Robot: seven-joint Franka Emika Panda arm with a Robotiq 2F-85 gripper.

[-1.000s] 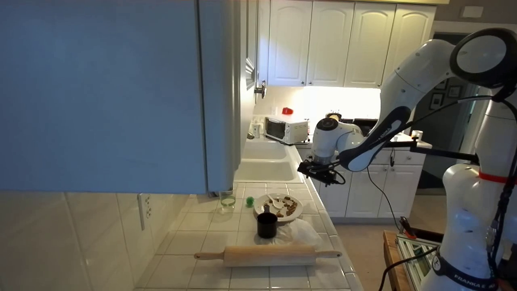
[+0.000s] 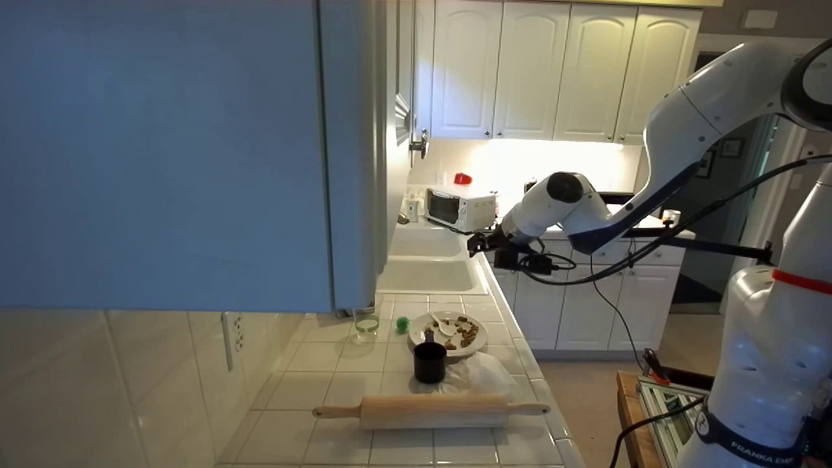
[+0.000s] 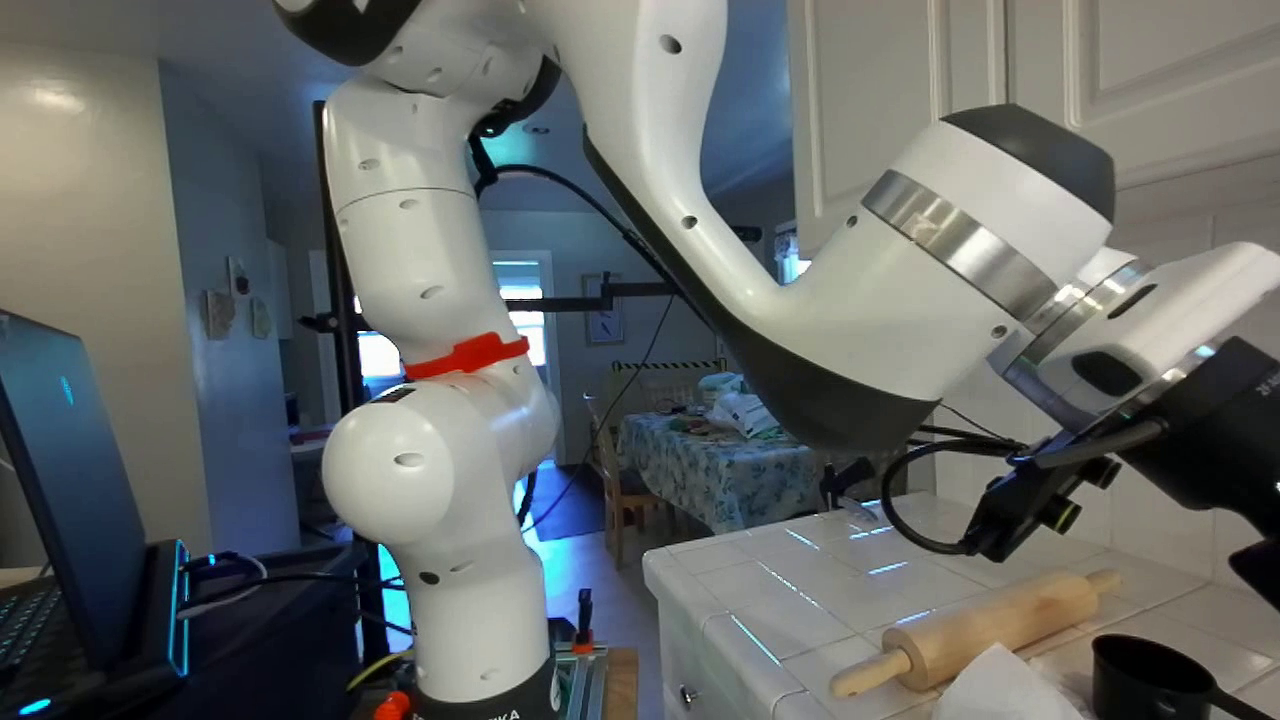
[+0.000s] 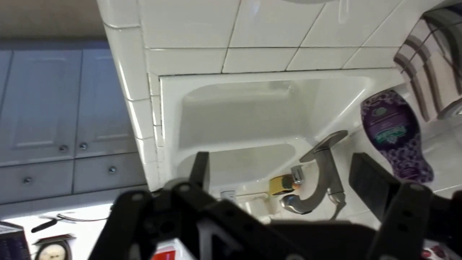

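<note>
My gripper is open in the wrist view, with nothing held between its wide-apart black fingers. In exterior view 1 the gripper (image 2: 477,244) hangs in the air by the right side of the white double sink (image 2: 425,274). The sink (image 4: 173,117), its faucet (image 4: 327,173) and a purple bottle (image 4: 392,134) show beyond my fingers. Nearer that camera, a white plate (image 2: 418,338) bears brown bits and a white spoon. A black cup (image 2: 429,363) stands in front of it, beside a crumpled white cloth or bag (image 2: 480,376). A wooden rolling pin (image 2: 433,412) lies nearest.
A clear glass (image 2: 366,327) and a small green item (image 2: 402,324) stand left of the plate. A toaster oven (image 2: 461,209) is behind the sink. Above the counter's left side juts a large cabinet (image 2: 164,156). Tiles left of the rolling pin are bare.
The arm has changed its pose: the gripper has risen and moved slightly left, and its wrist has turned from pointing down to pointing toward the sink. The counter items have not moved.
</note>
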